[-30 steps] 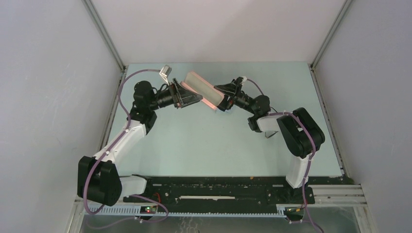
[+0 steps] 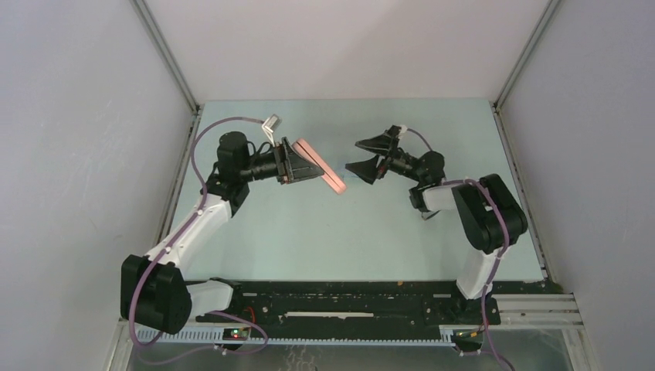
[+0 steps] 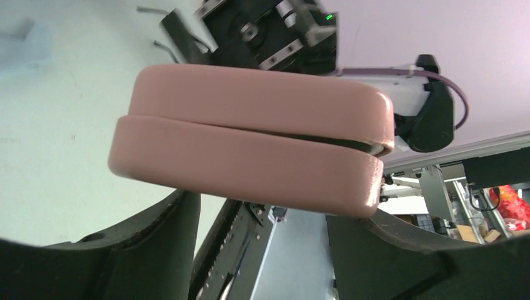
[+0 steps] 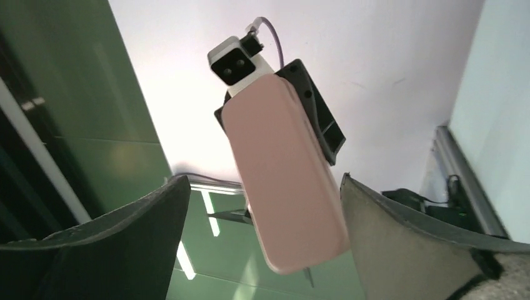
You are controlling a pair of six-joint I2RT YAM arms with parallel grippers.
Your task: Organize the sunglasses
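A pink sunglasses case [image 2: 321, 165] [image 3: 250, 156] [image 4: 284, 175], lid down with a thin seam along its side, is held up in my left gripper [image 2: 294, 162], between its fingers. My right gripper [image 2: 369, 158] stands open just right of the case, with nothing between its fingers. In the right wrist view the case shows beyond the open fingers. No sunglasses are visible outside the case.
A light blue item [image 3: 25, 53], blurred, lies on the table [image 2: 340, 239] beneath the arms, mostly hidden in the top view. The front and middle of the table are otherwise clear.
The case's lid, raised a second ago, is now down. My right gripper has opened and moved right, away from the case. My left gripper has moved slightly down with the case.
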